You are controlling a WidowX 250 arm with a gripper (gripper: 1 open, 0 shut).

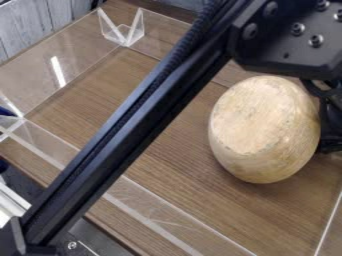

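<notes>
A large pale beige, round object (263,128) with a flattened face sits low at the right of the camera view, over the wooden surface. The black gripper (321,110) is at the right edge, directly behind and beside it, mostly hidden by the object and cropped by the frame, so whether it is open or shut cannot be made out. The black arm with bolts runs across the top right.
A long black rail (123,140) crosses diagonally from lower left to top. Clear acrylic strips (56,68) edge the wooden floor (160,180), with a small clear bracket (120,30) at top left. The floor at the lower middle is bare.
</notes>
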